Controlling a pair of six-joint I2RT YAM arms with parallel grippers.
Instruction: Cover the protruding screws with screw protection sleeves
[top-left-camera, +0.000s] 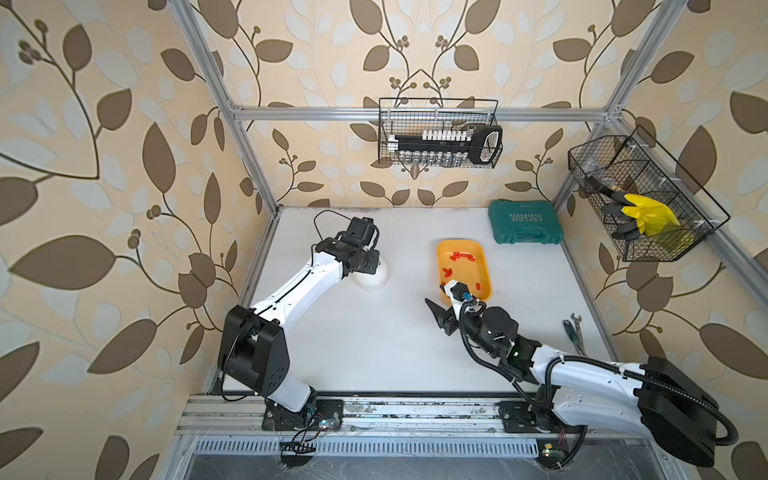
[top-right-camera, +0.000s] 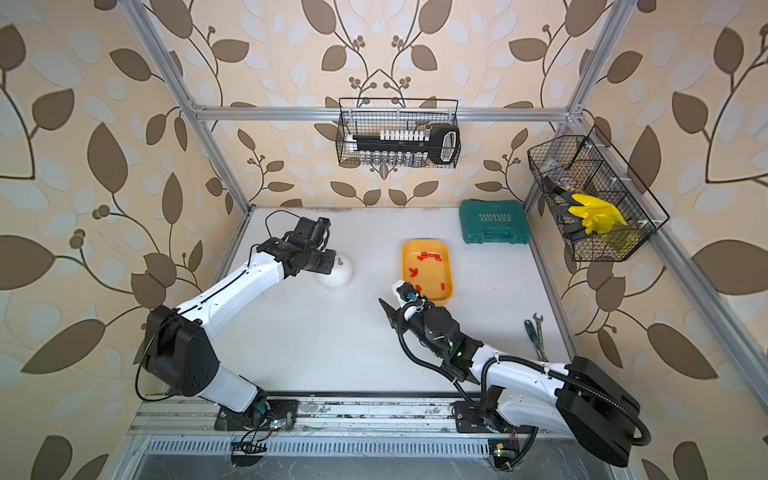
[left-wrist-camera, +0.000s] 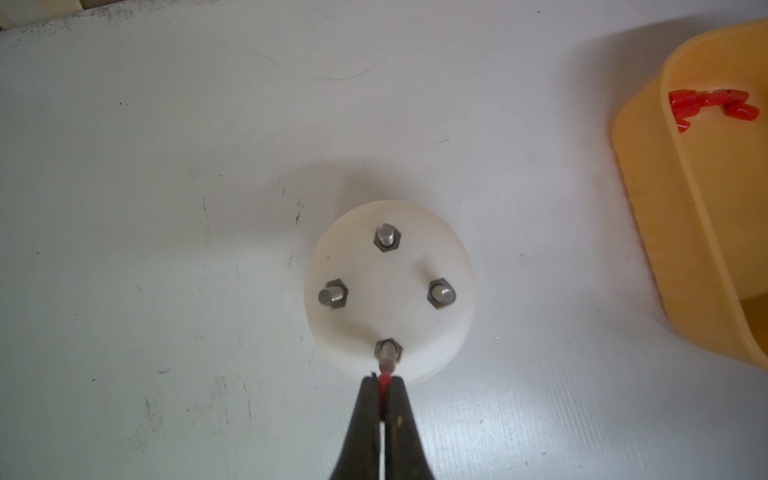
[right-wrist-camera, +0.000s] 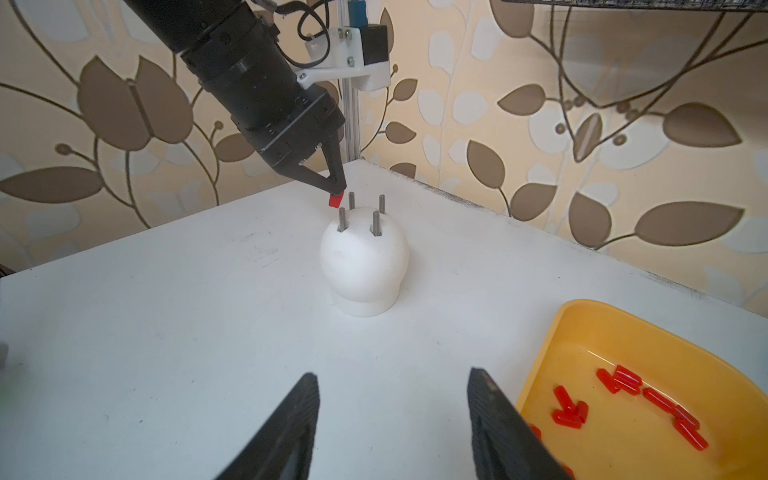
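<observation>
A white round block (right-wrist-camera: 364, 260) stands on the table with several upright bare metal screws (right-wrist-camera: 376, 221) on top. My left gripper is shut on a small red sleeve (right-wrist-camera: 336, 200), which pokes out from its fingertips. In the left wrist view the sleeve's end overlaps the tip of the nearest screw (left-wrist-camera: 388, 356); in the right wrist view it hangs slightly above and beside the screws, tilted. My right gripper is open and empty, close to the orange tray (right-wrist-camera: 584, 320). Loose red sleeves (right-wrist-camera: 568, 412) lie in that tray.
A green case (top-left-camera: 525, 221) sits at the back right, and hand tools (top-left-camera: 576, 332) lie at the right edge. Wire baskets (top-left-camera: 438, 136) hang on the back and right walls. The table's front middle is clear.
</observation>
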